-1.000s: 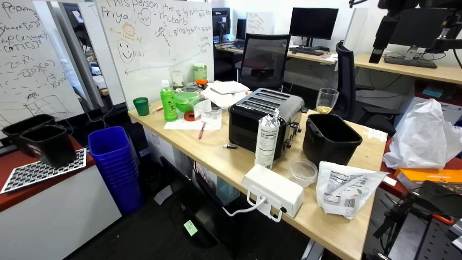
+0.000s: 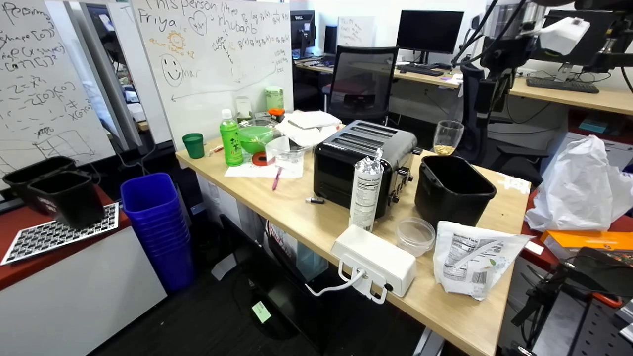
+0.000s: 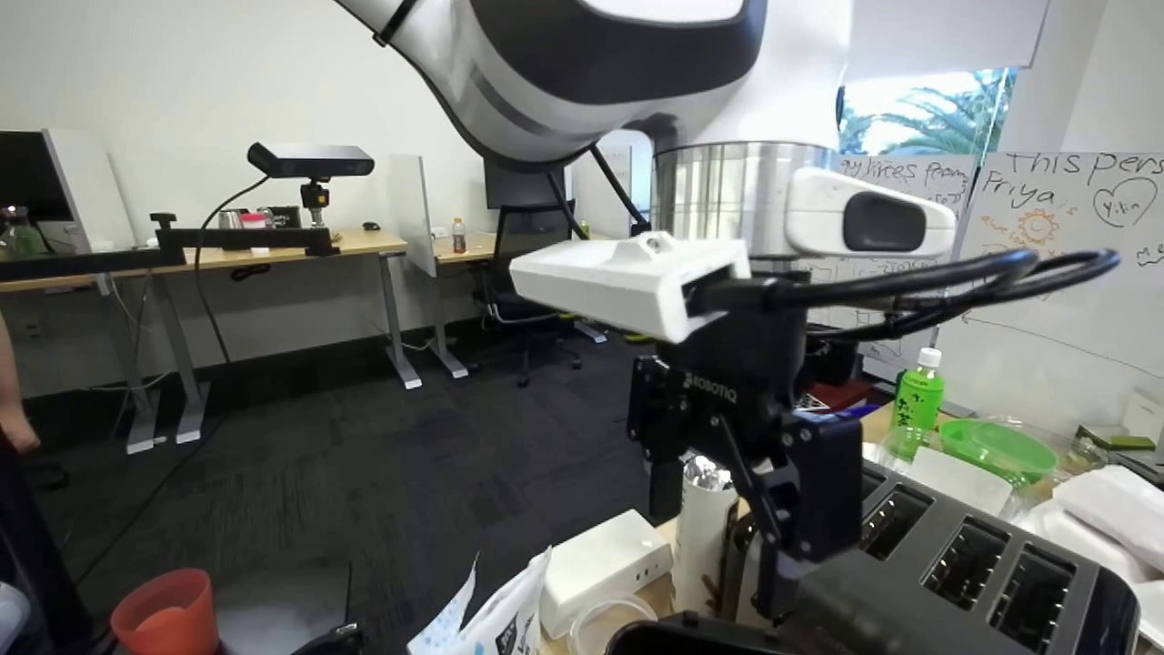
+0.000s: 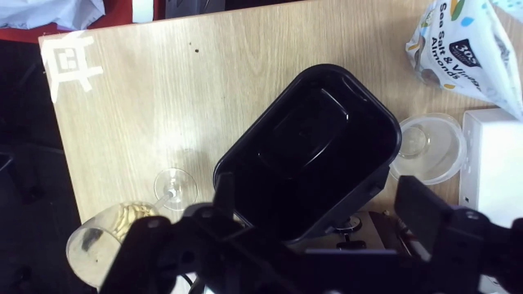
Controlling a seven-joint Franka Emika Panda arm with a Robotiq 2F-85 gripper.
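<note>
My gripper (image 2: 493,101) hangs in the air above the right part of the table, open with nothing between its fingers. In the wrist view the gripper spreads its two dark fingers over the near part of an empty-looking black bin (image 4: 314,122). A wine glass (image 4: 172,190) with pale pieces in its bowl stands left of the bin, partly behind the left finger. A clear round tub (image 4: 443,169), a white almond bag (image 4: 453,59) and a white box (image 4: 495,166) lie to the bin's right. The black toaster (image 2: 356,169) stands beside the bin.
A tall tube (image 2: 365,199) with a foil top stands in front of the toaster. Farther left are a green bottle (image 2: 231,142), a green bowl (image 2: 252,138) and a green cup (image 2: 193,145). Bare wood (image 4: 147,88) lies around the bin's far left side.
My gripper has come lower and leftward in exterior view 1, from the upper right corner toward the space above the glass and bin. The table objects have not moved.
</note>
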